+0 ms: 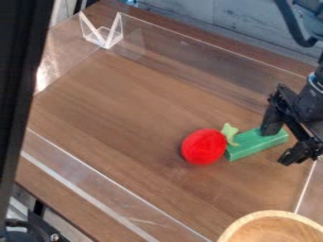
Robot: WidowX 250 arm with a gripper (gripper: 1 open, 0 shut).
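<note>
A red round toy (203,146) with a pale green top lies on the wooden table, touching or very close to a green block-like object (254,142) on its right. My black gripper (279,139) is open at the right edge of the view, over and beside the right end of the green object. Part of the gripper and arm is cut off by the frame's edge.
A light wooden bowl (271,230) sits at the bottom right. A clear angular holder (102,31) stands at the back left. The middle and left of the table (127,113) are clear, with transparent strips along the edges.
</note>
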